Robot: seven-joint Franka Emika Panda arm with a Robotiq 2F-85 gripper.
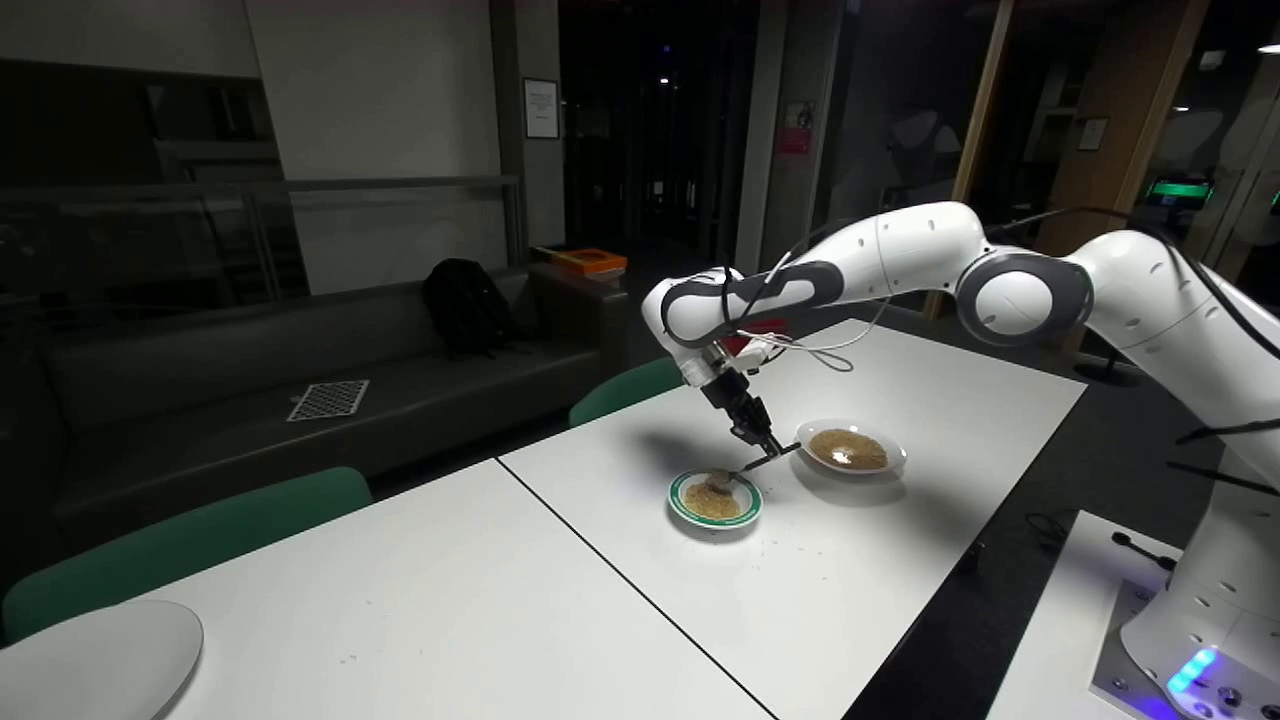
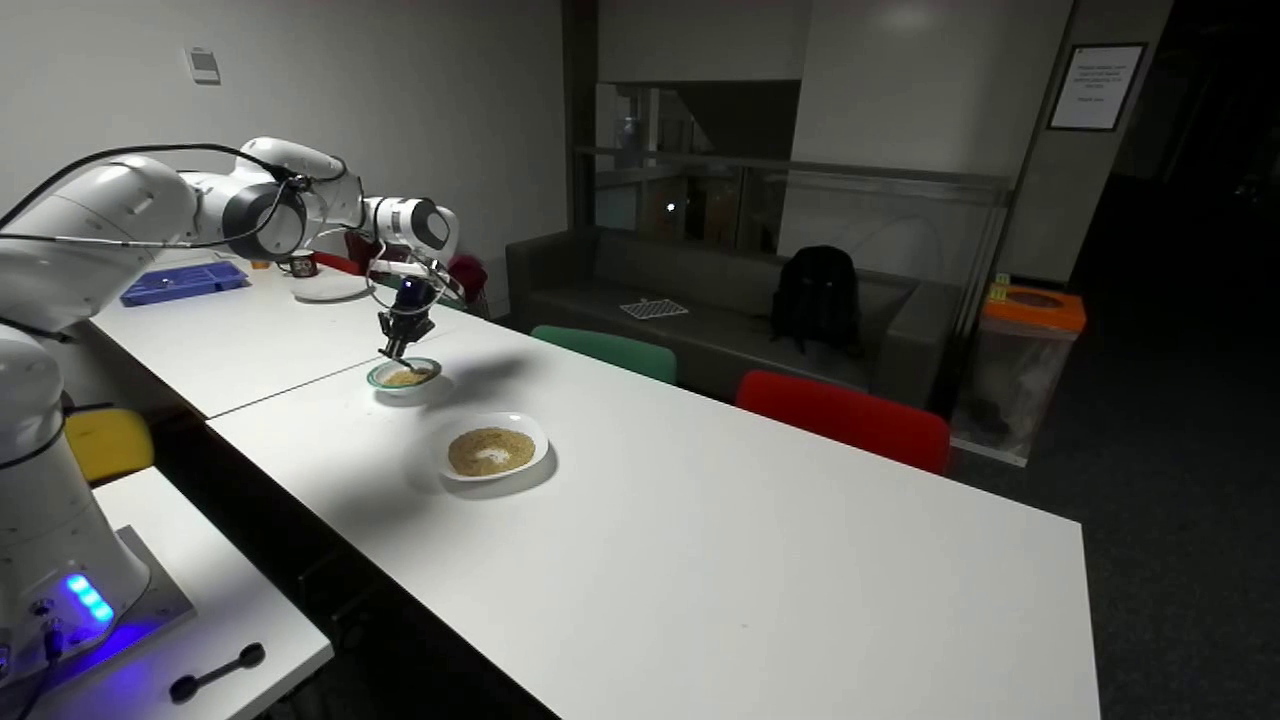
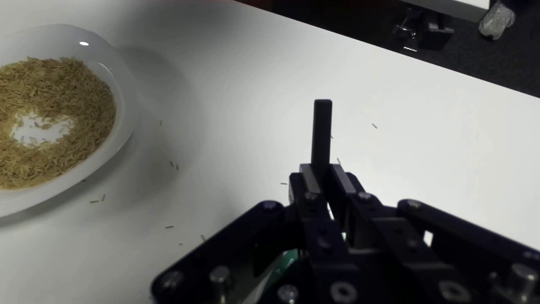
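My gripper is shut on the dark handle of a spoon (image 3: 322, 124), whose free end sticks out past the fingers in the wrist view. In exterior view 1 the spoon slants down from the gripper (image 1: 775, 449) to its head, which is over or in the green-rimmed bowl (image 1: 680, 511) holding brown grains. Whether the head touches the grains I cannot tell. Beside it stands a white oval dish (image 1: 897, 461) with a ring of the same grains and a bare patch in the middle. The spoon's head is hidden in the wrist view.
Scattered grains (image 3: 169, 227) lie on the white table (image 2: 768, 564) around the two vessels. The table beyond the oval dish is mostly clear. A blue tray (image 2: 186, 284) and a white plate (image 2: 330, 286) sit at the far end. Green and red chairs line one long edge.
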